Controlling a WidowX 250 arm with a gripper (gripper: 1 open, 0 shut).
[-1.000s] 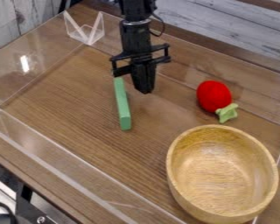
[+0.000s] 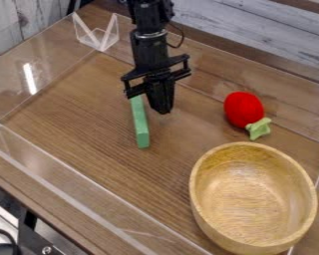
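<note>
The black gripper (image 2: 152, 97) hangs over the middle of the wooden table, its tips beside the upper end of a light green bar (image 2: 140, 125). The bar lies lengthwise on the wood. Whether the gripper's fingers are closed on the bar or on anything else is too small to tell.
A yellow wooden bowl (image 2: 253, 196) fills the front right. A red round object (image 2: 243, 109) with a green piece (image 2: 258, 128) below it sits at the right. Clear plastic pieces stand at the back left and left edge. The left and front middle of the table (image 2: 83, 159) are bare.
The gripper has shifted slightly to the left and down, toward the upper end of the green bar. The other objects look unmoved.
</note>
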